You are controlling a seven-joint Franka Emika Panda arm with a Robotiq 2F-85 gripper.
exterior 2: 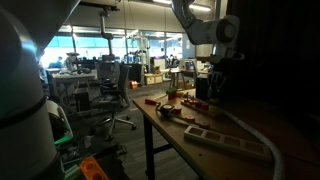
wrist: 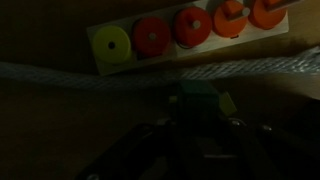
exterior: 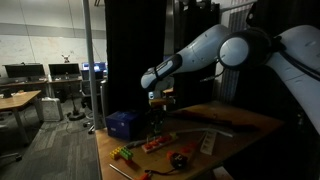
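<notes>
In the dim wrist view, my gripper is shut on a small dark green block (wrist: 199,97). A yellowish piece (wrist: 228,104) shows just beside the block; whether the two are joined I cannot tell. Seen from the first exterior view, my gripper (exterior: 156,108) points down above the table, behind a pale board with red pieces (exterior: 158,143). The second exterior view also has my gripper (exterior 2: 214,78) over the table's far part, too small and dark there to show the block.
A pale board with yellow and red round pieces (wrist: 152,37) lies beside a grey rope (wrist: 110,80) crossing the table. A blue box (exterior: 122,125) stands at the left, near green and yellow pieces (exterior: 122,153). A long wooden board with holes (exterior 2: 228,141) lies in front.
</notes>
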